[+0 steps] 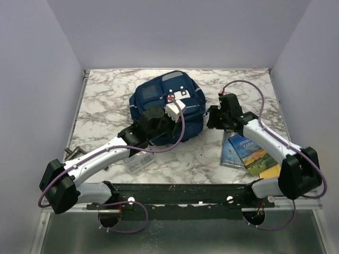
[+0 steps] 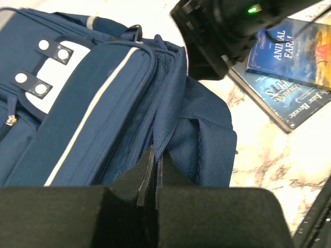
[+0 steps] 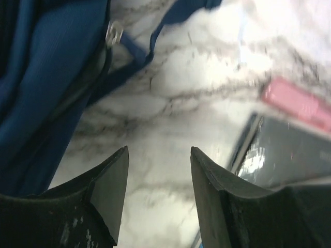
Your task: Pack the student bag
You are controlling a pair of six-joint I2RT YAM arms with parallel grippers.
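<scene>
The dark blue school bag (image 1: pixel 164 92) lies on the marbled table, its front pocket facing up. My left gripper is shut at the bag's opening, and a folded edge of blue cloth (image 2: pixel 173 116) runs in between its fingertips. Right of the bag, my right gripper (image 1: pixel 208 115) hangs close to its side; in the right wrist view its two fingertips (image 3: pixel 120 157) stand apart with only bare table showing between them. Books lie at the right: the Animal Farm book (image 2: pixel 289 51) overlaps a Wuthering Heights book (image 2: pixel 289 101).
A clear flat case (image 1: pixel 139 162) lies on the front left, and a dark mesh holder (image 1: pixel 77 153) sits at the left edge. Something yellow (image 1: pixel 271 172) shows under the right arm. A pink block (image 3: pixel 295 98) lies beside a dark book. The back right table is bare.
</scene>
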